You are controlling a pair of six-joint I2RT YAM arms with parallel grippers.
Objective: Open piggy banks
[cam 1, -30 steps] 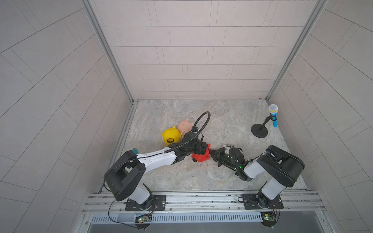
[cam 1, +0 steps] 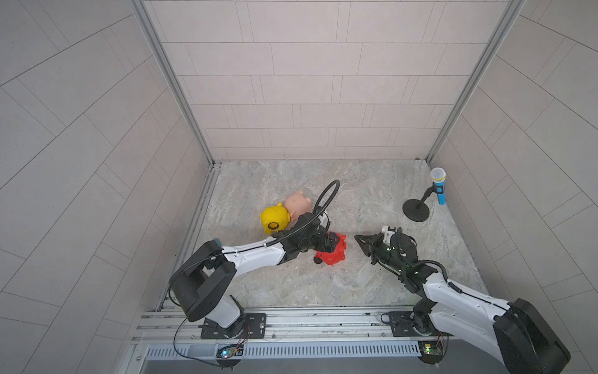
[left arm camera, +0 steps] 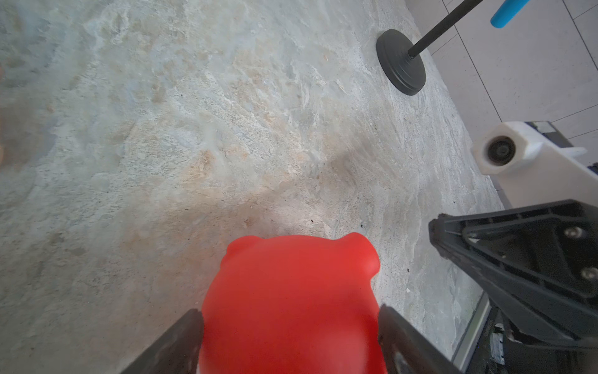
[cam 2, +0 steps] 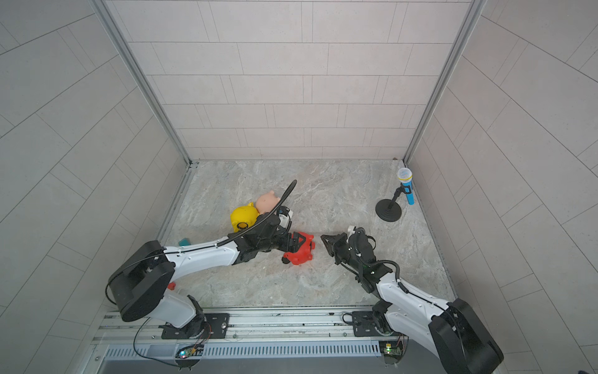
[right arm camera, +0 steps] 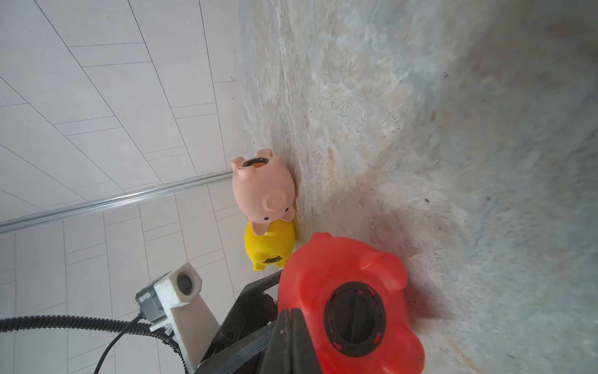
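A red piggy bank (right arm camera: 380, 311) lies on its side, a black plug (right arm camera: 353, 318) on its underside facing the right wrist camera. My left gripper is open, fingers either side of the red bank. My right gripper is shut, nothing visible between its fingers, just right of the bank in the top views. A yellow bank (cam 1: 274, 215) and a pink bank (cam 1: 297, 202) sit behind the left arm; the pink one shows a dark ringed opening in the right wrist view.
A black stand (cam 1: 416, 210) holding a blue cylinder (cam 1: 439, 192) is at the back right. The back middle of the table (cam 1: 361, 180) is clear. A small teal object (cam 2: 184, 242) lies at the left, partly hidden by the arm.
My right gripper has drawn back rightward from the red bank, its elbow swinging out to the front right. The red bank and left gripper have shifted slightly right.
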